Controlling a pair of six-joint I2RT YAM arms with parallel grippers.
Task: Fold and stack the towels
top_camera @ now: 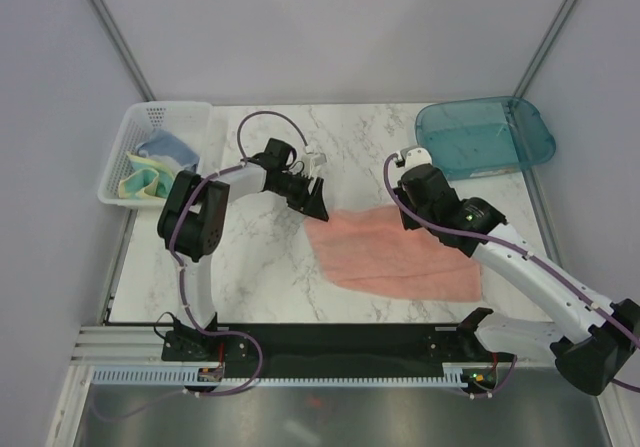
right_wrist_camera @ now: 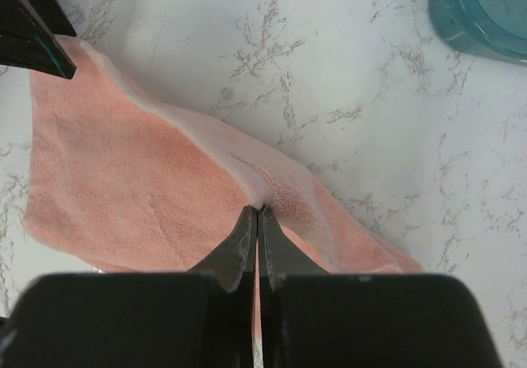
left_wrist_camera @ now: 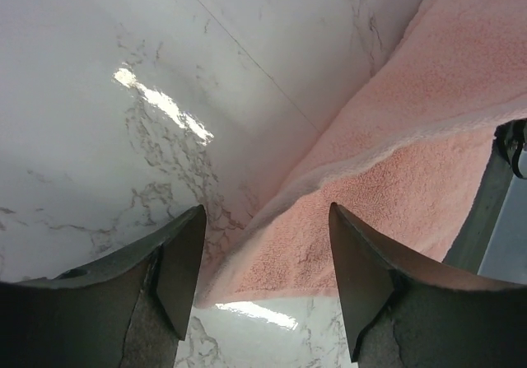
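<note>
A pink towel lies spread on the marble table, its far edge reaching between my two arms. My left gripper is at the towel's far left corner; in the left wrist view its fingers stand apart, with the towel's raised edge running between and beyond them. My right gripper is at the far edge, right of the left one. The right wrist view shows its tips shut, with a gathered fold of the towel right at them.
At the back left stands a white basket with a blue cloth and a green-yellow cloth. An empty teal bin is at the back right. Bare marble lies left of the towel.
</note>
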